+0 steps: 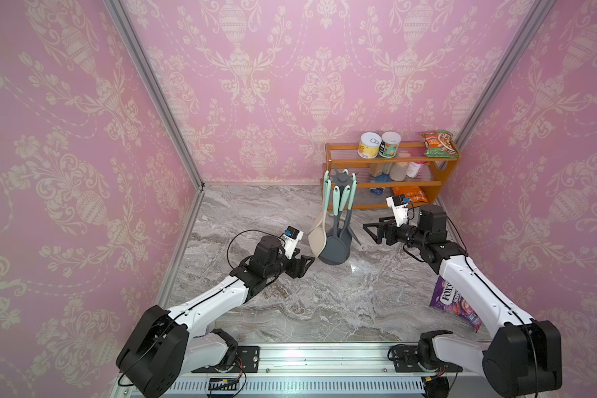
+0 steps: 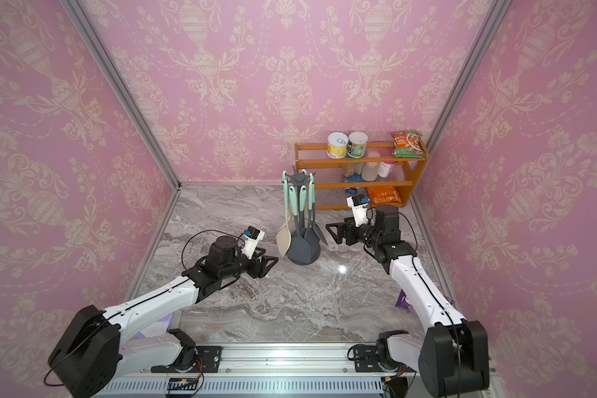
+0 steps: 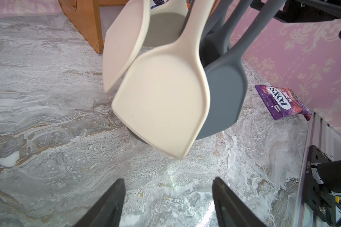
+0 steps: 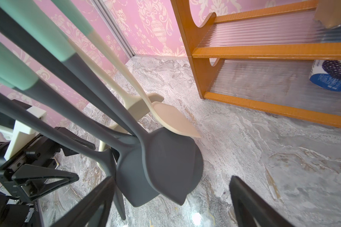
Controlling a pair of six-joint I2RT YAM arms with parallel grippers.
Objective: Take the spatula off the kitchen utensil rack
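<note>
The utensil rack (image 1: 341, 177) stands on the marbled surface near the middle, hung with several green-handled utensils. Cream spatulas hang on its left side; the nearest cream spatula (image 3: 164, 96) fills the middle of the left wrist view. Dark grey spatulas (image 4: 172, 158) hang on the other side. My left gripper (image 1: 309, 263) stands just left of and in front of the cream blades, partly open, with only bare surface between its fingers. To the right of the rack my right gripper (image 1: 371, 232) is open and empty, apart from the utensils.
Behind and right stands a wooden shelf (image 2: 351, 186) bearing cans, jars and bags. A purple snack bag (image 1: 455, 303) lies at the right by the right arm. The surface is clear in front of the rack and at the left.
</note>
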